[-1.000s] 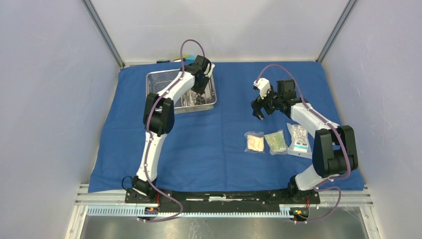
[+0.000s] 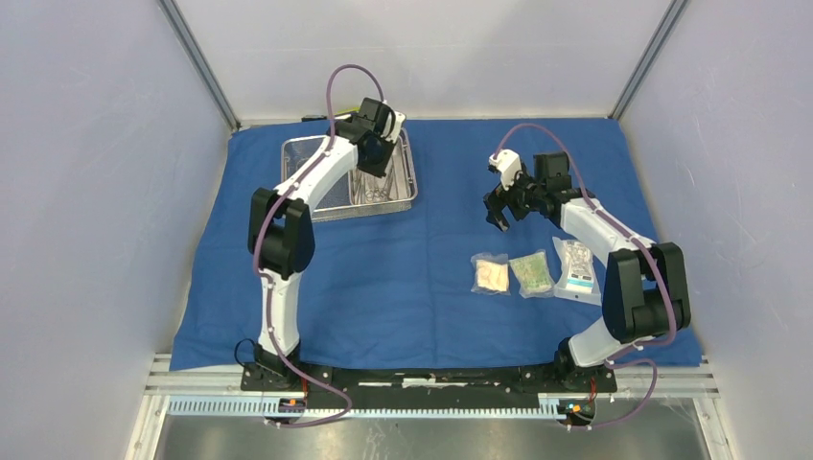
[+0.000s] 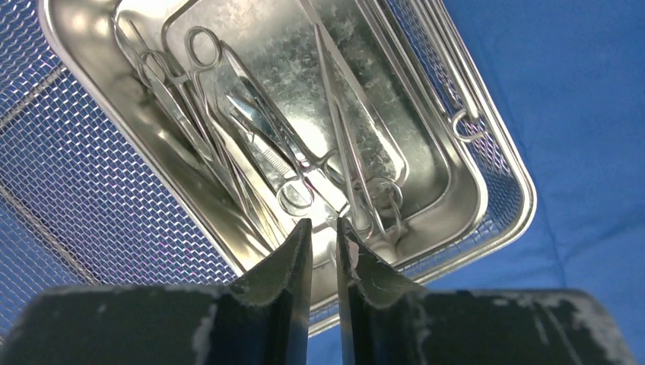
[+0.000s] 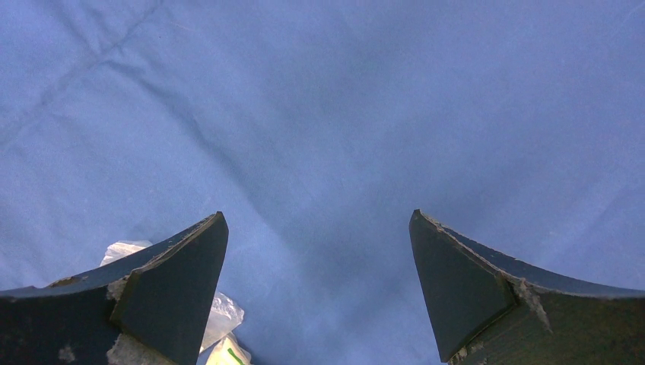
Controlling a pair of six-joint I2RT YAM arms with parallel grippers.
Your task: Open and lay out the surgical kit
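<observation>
In the left wrist view, a steel tray (image 3: 460,179) sits inside a wire-mesh basket (image 3: 114,175). Scissors (image 3: 296,196), long forceps (image 3: 340,125) and other instruments lie crowded in the tray, partly overlapping. My left gripper hovers over the tray's near end, slightly open; only a narrow empty gap shows between its fingers. In the top view the left arm hides part of the basket (image 2: 364,213). My right gripper is wide open above bare blue cloth, holding nothing. Three sealed packs lie in front of it: a beige one (image 2: 493,276), a green one (image 2: 532,274) and a white one (image 2: 578,266).
The blue cloth (image 2: 383,297) is clear across its middle and front. A dark item (image 2: 313,118) lies behind the basket at the back edge. White walls (image 2: 757,192) bound both sides.
My left arm has swung leftward, and its gripper has moved slightly left and back over the basket. The right arm and the packs stay where they were.
</observation>
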